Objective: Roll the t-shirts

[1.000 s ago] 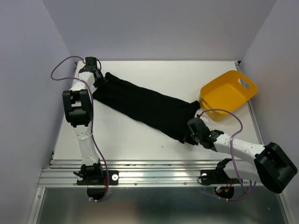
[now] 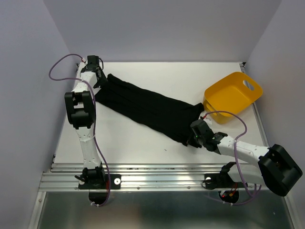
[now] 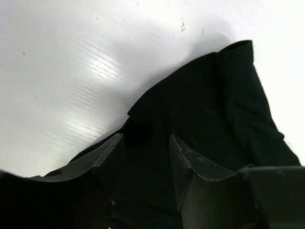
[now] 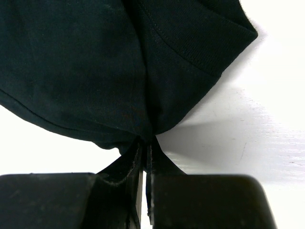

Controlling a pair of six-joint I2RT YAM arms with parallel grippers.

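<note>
A black t-shirt (image 2: 143,103) lies folded into a long strip, running slantwise from the table's back left to its front right. At its upper left end my left gripper (image 2: 102,85) is over the cloth. The left wrist view shows the black cloth (image 3: 200,90) below, and the two fingers (image 3: 112,143) standing apart with a gap between them. My right gripper (image 2: 190,142) is at the lower right end. In the right wrist view its fingertips (image 4: 155,145) are pressed together on a gathered bit of the shirt's edge.
A yellow bin (image 2: 233,98) stands at the right, close beside the shirt's right end. White table (image 2: 109,143) is bare in front of the strip and behind it. A metal rail (image 2: 143,170) runs along the front edge.
The left gripper has shifted slightly at the shirt's upper left end. The right gripper and the shirt look the same as before.
</note>
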